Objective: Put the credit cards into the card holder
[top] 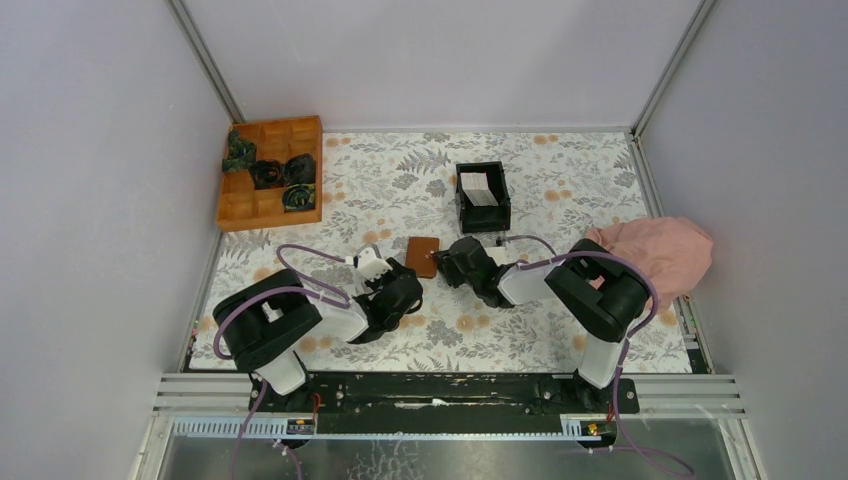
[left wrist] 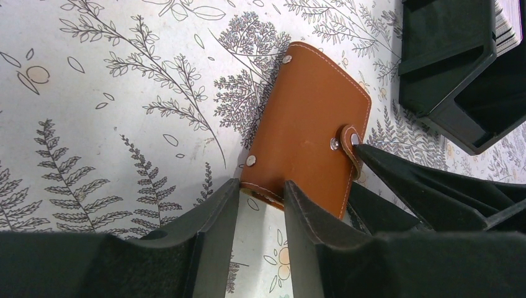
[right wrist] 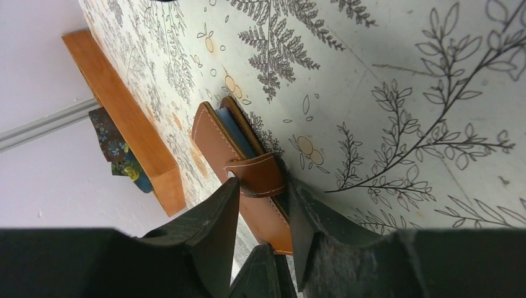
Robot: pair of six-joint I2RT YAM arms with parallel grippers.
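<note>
A brown leather card holder (top: 422, 257) (left wrist: 310, 124) (right wrist: 211, 143) lies on the patterned table between both grippers, its snap strap (right wrist: 254, 174) on the side toward my right gripper. My left gripper is shut on the lower edge of the holder. My right gripper is at the strap side, its fingers part open around the strap and edge. Blue lining or contents show inside the holder's edge. A black box (top: 483, 220) (left wrist: 446, 74) behind holds a stack of white cards (top: 476, 189).
A wooden compartment tray (top: 228, 205) with dark bundles stands at the back left. A pink cloth (top: 660, 250) lies at the right edge. The table is otherwise clear behind the holder and left of the black box.
</note>
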